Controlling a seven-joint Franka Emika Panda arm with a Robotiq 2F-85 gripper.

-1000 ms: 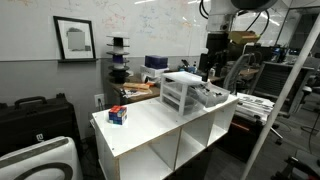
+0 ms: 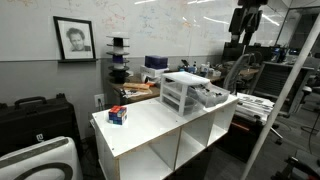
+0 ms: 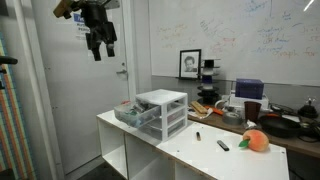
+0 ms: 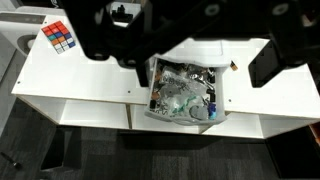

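High above the far end of the white shelf unit (image 2: 150, 128), my gripper (image 2: 241, 40) hangs open with nothing between its fingers. Exterior view 2 shows the gripper (image 3: 104, 54) well above and left of the white drawer box (image 3: 172, 112). A clear drawer (image 3: 137, 117) stands pulled out of that box. From the wrist, the drawer (image 4: 188, 98) lies below the spread fingers (image 4: 262, 68), filled with mixed small things in clear wrapping. A multi-coloured cube (image 4: 58, 37) rests on the white top, well off to the left.
Two small dark items, one of them a marker-like thing (image 3: 222, 145), lie on the top near an orange object (image 3: 254, 141). Behind stands a wooden bench with pans (image 3: 278, 127) and boxes. A pale upright post (image 2: 282, 95) crosses the right foreground. Much of the white top is bare.
The arm has risen and drawn to the right in exterior view 1, away from the drawer box. The drawer and the things on the shelf top look unmoved.
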